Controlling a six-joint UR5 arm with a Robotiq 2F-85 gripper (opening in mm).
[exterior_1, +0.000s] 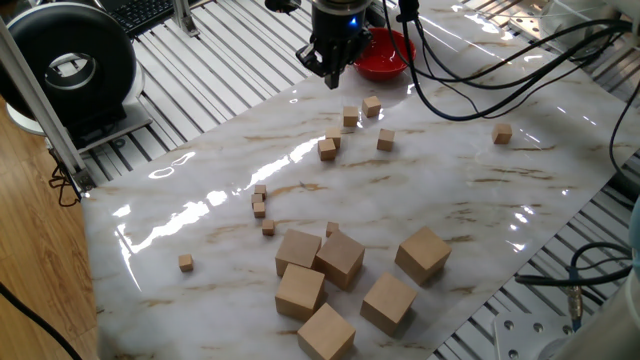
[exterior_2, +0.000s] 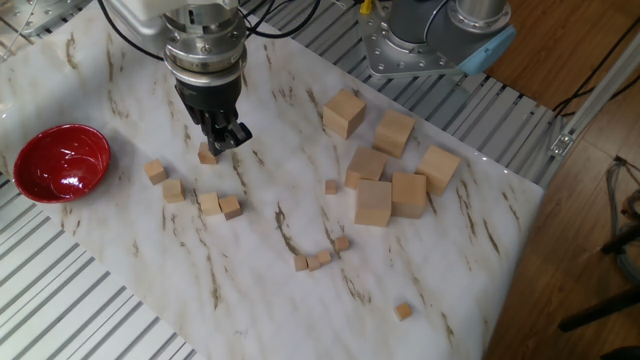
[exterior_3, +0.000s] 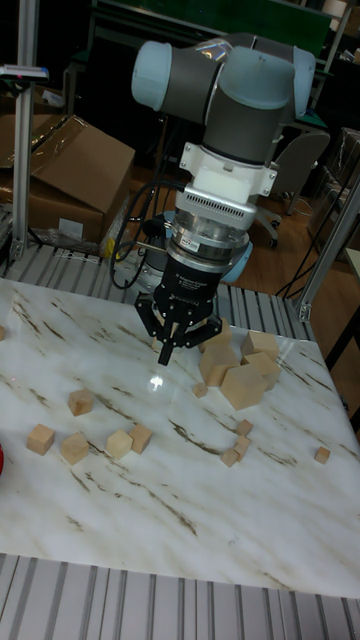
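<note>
My gripper (exterior_1: 333, 84) hangs above the table, pointing down, its fingertips together and nothing visible between them. In the third exterior view the gripper (exterior_3: 166, 358) has its dark knuckles spread wide around the closed tips. A red bowl (exterior_2: 62, 164) stands at one end of the marble-patterned table, partly behind the gripper in the first view. Several medium wooden cubes, such as this medium cube (exterior_1: 385, 140), lie loose near the bowl. One lone medium cube (exterior_1: 502, 133) sits apart. Large wooden cubes (exterior_2: 374, 203) are grouped at the other end.
Tiny cubes (exterior_2: 312, 262) form a short cluster, and a single tiny cube (exterior_2: 403, 311) lies apart. Black cables (exterior_1: 470, 112) loop over the table's far side. Bare marble (exterior_2: 130, 260) stretches between the groups.
</note>
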